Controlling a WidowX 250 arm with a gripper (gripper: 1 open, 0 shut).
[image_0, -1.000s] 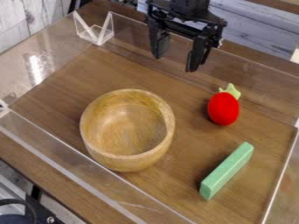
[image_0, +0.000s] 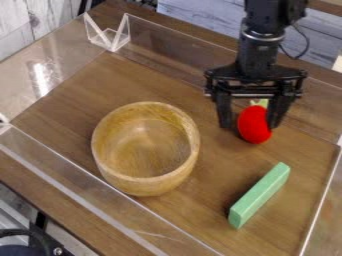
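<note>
My black gripper (image_0: 255, 98) is lowered at the upper right, open, its fingers spread around and just above a red object (image_0: 255, 126) with a small green top, resembling a strawberry, which is partly hidden by the fingers. A tan wooden bowl (image_0: 144, 148) sits at the centre left of the wooden table. A pale green bar (image_0: 259, 195) lies diagonally at the lower right.
The wooden table (image_0: 74, 110) is clear at the left and upper middle. A clear raised edge runs along its sides, with a small transparent piece (image_0: 110, 30) at the upper left.
The gripper has moved right and down from the upper middle to over the red object, its fingers now sharp around it. The bowl and green bar have not moved.
</note>
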